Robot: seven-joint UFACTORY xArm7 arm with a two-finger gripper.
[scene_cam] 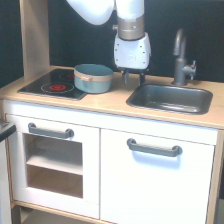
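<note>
A blue-grey pot (94,84) sits at the right edge of the black cooktop (42,85). To the right of it, just above the wooden counter by the sink's left end, hangs my gripper (134,77), pointing down. Its two dark fingers (125,76) are spread, and no object shows between them. A gap separates the gripper from the pot.
The metal sink (172,97) takes up the right side of the counter, with a dark faucet (181,58) behind it. Below are an oven door with a handle (50,131) and a white cabinet door with another handle (154,148).
</note>
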